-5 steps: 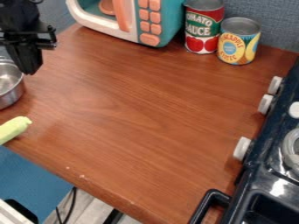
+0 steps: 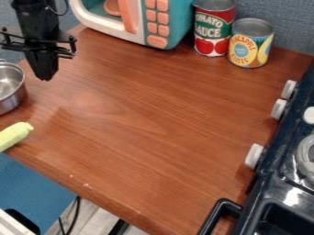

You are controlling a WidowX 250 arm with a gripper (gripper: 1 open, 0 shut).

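Note:
My black gripper [image 2: 44, 64] hangs at the upper left of the wooden table [image 2: 147, 119], above and beside a steel pot [image 2: 7, 90] that is cut off by the left edge. Its fingertips point down; whether they are open or shut is unclear. A pale yellow corn cob [image 2: 14, 136] lies below the pot at the table's left edge.
A toy microwave [image 2: 157, 23] stands at the back, beside a tomato sauce can [image 2: 212, 32] and a yellow can [image 2: 251, 43]. A black toy stove [image 2: 282, 188] fills the right side. The middle of the table is clear.
The gripper has shifted slightly over the last second, moving a little right near the pot. The other objects have not moved.

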